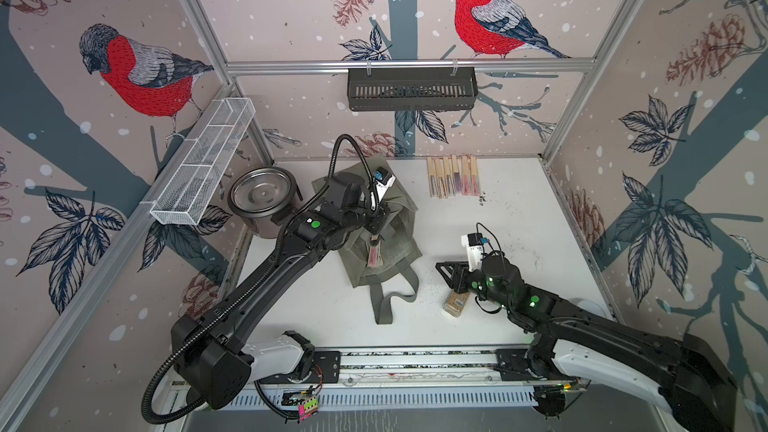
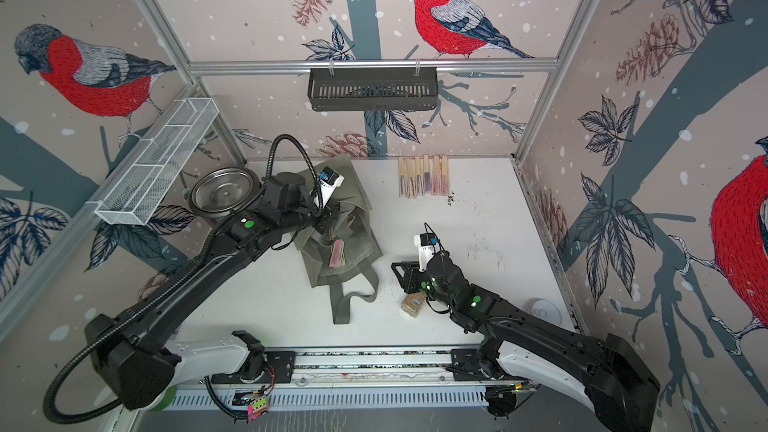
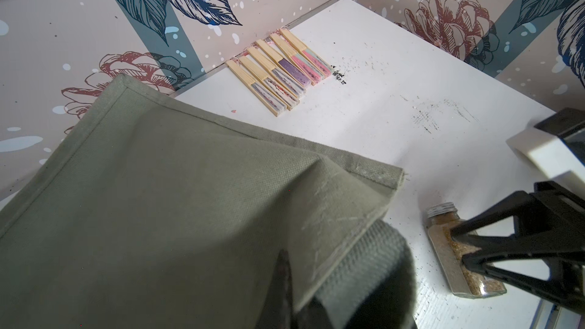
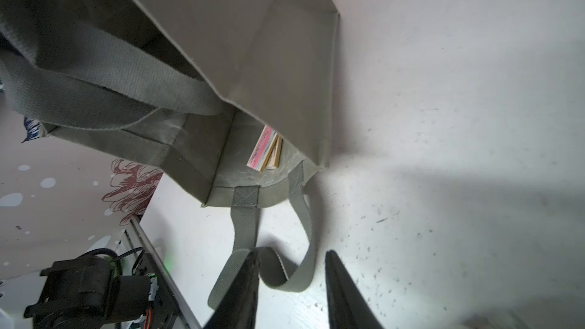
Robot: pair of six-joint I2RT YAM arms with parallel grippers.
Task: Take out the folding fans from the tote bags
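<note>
An olive tote bag (image 1: 360,268) lies on its side on the white table, mouth toward the front, straps spilling out. Folded fans (image 4: 262,149) with pink and pale edges lie inside it, partly hidden by the upper panel. My left gripper is shut at the bag's upper edge, with cloth and strap around it; whether fabric is between its fingers is hard to see. My right gripper hangs open at the bag's front right, nothing between its fingers. A row of folded fans (image 1: 453,176) lies on the table at the back right.
A small jar with granules (image 3: 463,256) lies under the right gripper. A steel pot (image 1: 260,192) stands left of the bag. A dark rack (image 1: 412,89) hangs on the back rail, a wire basket (image 1: 204,160) on the left. The table's right half is mostly clear.
</note>
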